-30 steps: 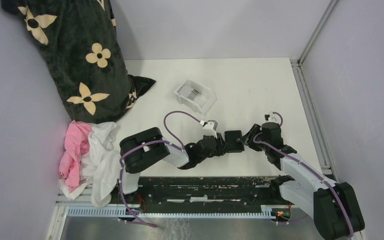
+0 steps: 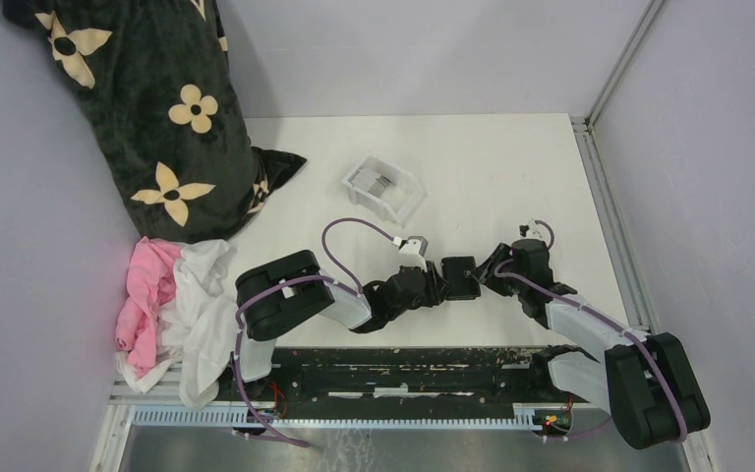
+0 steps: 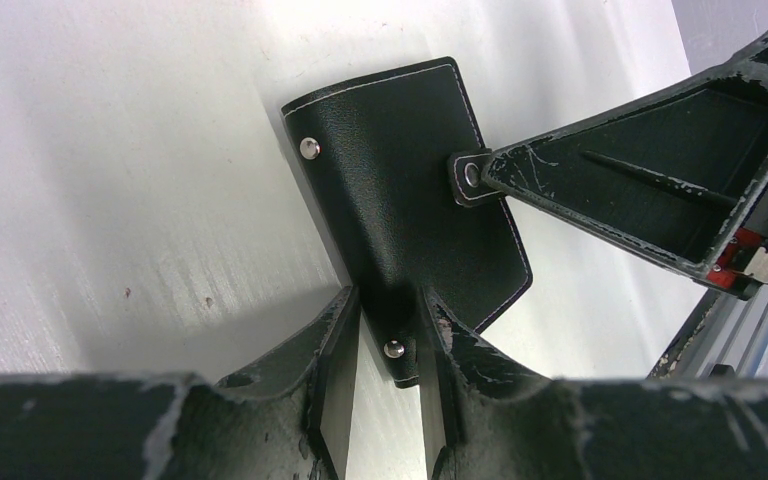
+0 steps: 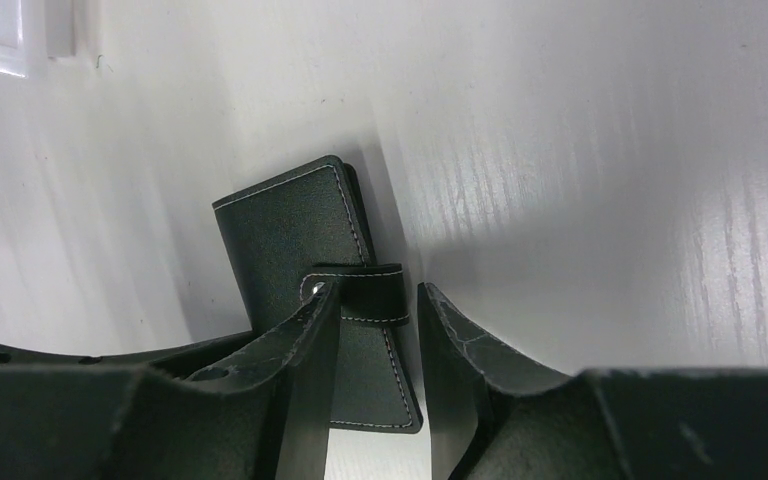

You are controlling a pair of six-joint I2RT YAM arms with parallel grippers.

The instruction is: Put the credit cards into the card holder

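Observation:
The black leather card holder (image 2: 459, 266) lies closed on the table between my two grippers. In the left wrist view my left gripper is open, its fingertips on either side of the holder's riveted spine at the near end. My right gripper stands open at the opposite edge, where the snap strap (image 4: 375, 296) folds over the holder. One right fingertip overlaps the strap near its metal snap; the other is beyond the edge. Pale, flat card-like pieces (image 2: 371, 182) sit in the white bin (image 2: 409, 202); single cards cannot be made out.
The bin stands behind the holder, slightly left. Pink cloth (image 2: 147, 300) and white cloth (image 2: 202, 324) are heaped at the table's left, below a dark flowered blanket (image 2: 123, 118). The back right of the table is clear.
The right arm's elbow has shifted up a little in the top view, and its gripper has edged slightly left toward the holder. The left arm, holder and bin look unmoved.

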